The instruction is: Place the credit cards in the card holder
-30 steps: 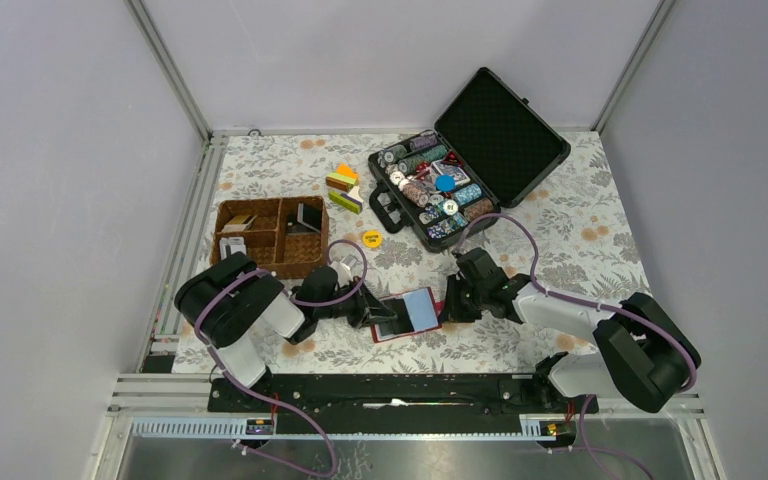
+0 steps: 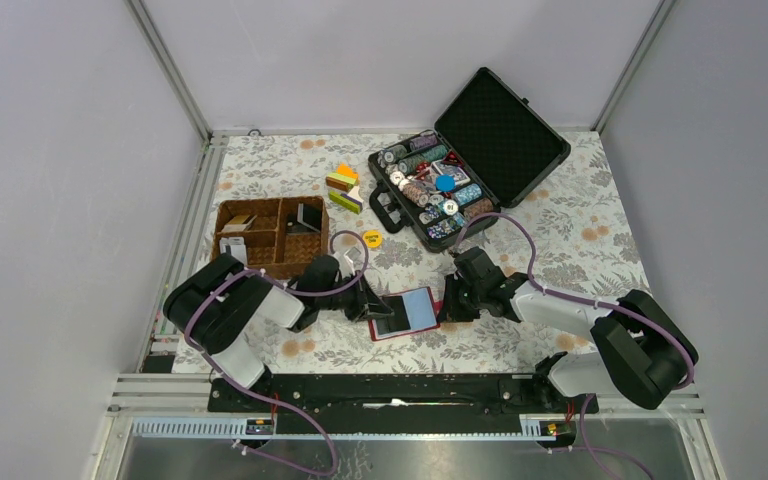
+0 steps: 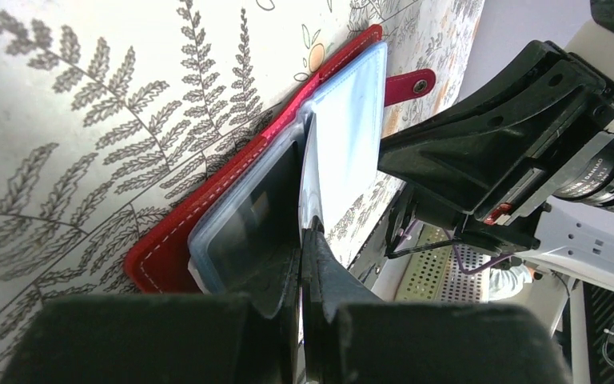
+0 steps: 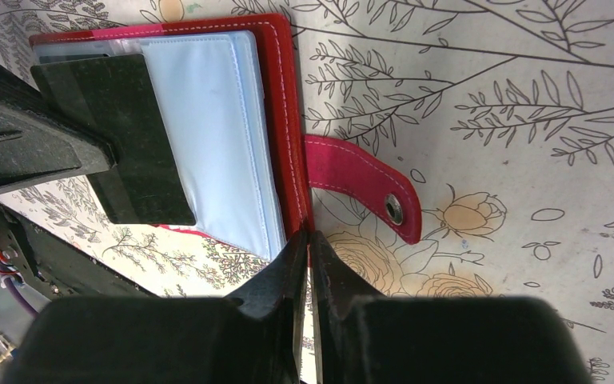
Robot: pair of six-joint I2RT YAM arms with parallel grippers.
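The red card holder [image 2: 406, 335] lies open on the table, its light, clear-edged sleeves facing up. A black card [image 4: 116, 120] with a darker stripe is over the sleeves' left part in the right wrist view. My left gripper is shut on this card, which appears nearly edge-on in the left wrist view. Another dark rectangle [image 3: 260, 220] shows under a clear sleeve there. At the holder's right lower edge, my right gripper is shut on the red rim. Its snap strap [image 4: 360, 172] sticks out beside these fingers.
A wicker divided box [image 2: 272, 268] with cards in it stands behind the left arm. The open black case of poker chips [image 2: 430, 190] sits at the back, near small coloured boxes [image 2: 345, 200] and a yellow disc [image 2: 372, 239]. Table to the back right is clear.
The left arm has shifted slightly left, and the black card with it. The right arm and the holder are very slightly further left than about a second ago.
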